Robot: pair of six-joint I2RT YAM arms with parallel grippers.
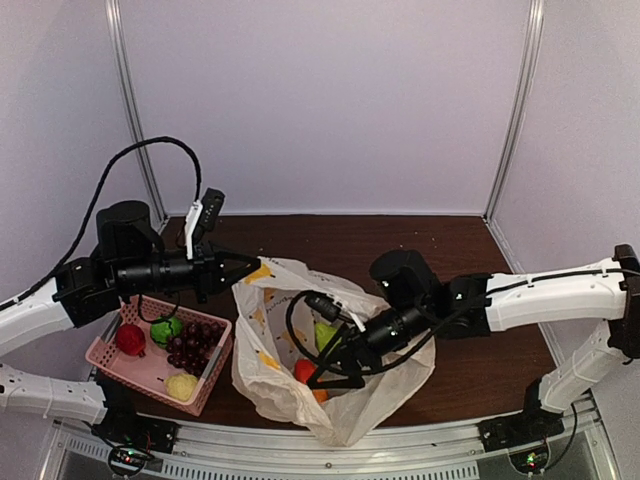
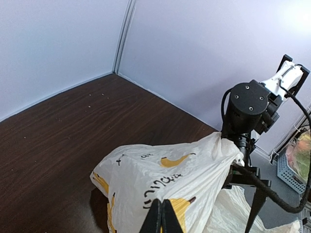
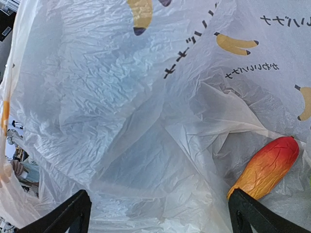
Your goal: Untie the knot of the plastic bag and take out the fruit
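Note:
The white plastic bag (image 1: 280,395) stands open in the middle of the table, its rim spread wide. My left gripper (image 1: 258,264) is shut on the bag's upper left edge, and the film stretches away from its fingertips in the left wrist view. Over the bag's mouth, my right gripper (image 1: 338,382) stands open with nothing between its fingers. A red-orange fruit (image 3: 267,167) lies inside, beyond the right finger (image 3: 255,216) in the right wrist view. From the top, a green fruit (image 1: 325,335) shows in the bag, partly hidden by the right arm.
A pink basket (image 1: 110,362) stands left of the bag, holding a red fruit (image 1: 130,340), a green one (image 1: 165,330), dark grapes (image 1: 193,347) and a pale yellow fruit (image 1: 181,387). The back and right of the dark table are clear.

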